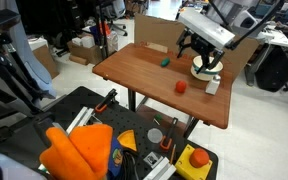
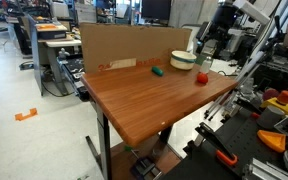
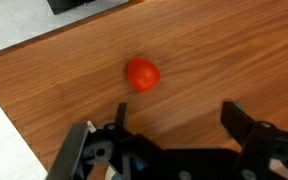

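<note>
A small round red object (image 1: 181,87) rests on the brown wooden table (image 1: 139,72), a little right of its middle. It also shows in the wrist view, as a red ball (image 3: 143,74) just beyond the fingertips and left of centre. My gripper stands open, its dark fingers wide apart with nothing between them. From outside, the gripper (image 1: 196,54) hangs above the table's right part, partly covering a white bowl (image 1: 203,72). A white container (image 1: 213,86) stands in front of the bowl. Farther left lies a small green object (image 2: 157,71).
A cardboard panel (image 2: 134,47) stands along the table's back edge. On the dark surface in front lie orange cloth (image 1: 79,152) and a yellow case with a red top (image 1: 196,160). The table's left half is mostly clear.
</note>
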